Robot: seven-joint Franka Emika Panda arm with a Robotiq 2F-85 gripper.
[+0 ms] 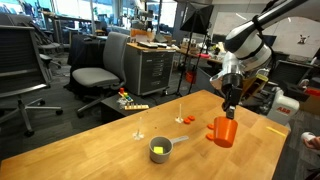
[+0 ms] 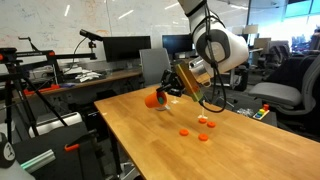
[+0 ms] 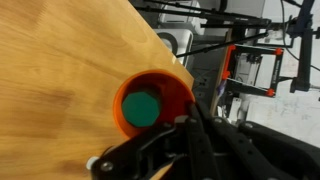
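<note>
An orange cup [image 1: 226,132] hangs slightly tilted from my gripper [image 1: 231,112] at the right of the table. In the wrist view I look into the cup [image 3: 122,108], where a round green thing [image 3: 142,107] lies inside. My gripper is shut at the cup's right edge, with its thin rim seemingly pinched between the fingers. The exact contact is dark and hard to make out. Exterior view 2 has the tilted cup [image 2: 154,100] at the far left of the table.
A grey scoop [image 1: 160,151] with something yellow inside stands left of the cup. Several small red-orange pieces [image 2: 184,132] are scattered over the table. Bare wood [image 1: 70,155] stretches across the left side.
</note>
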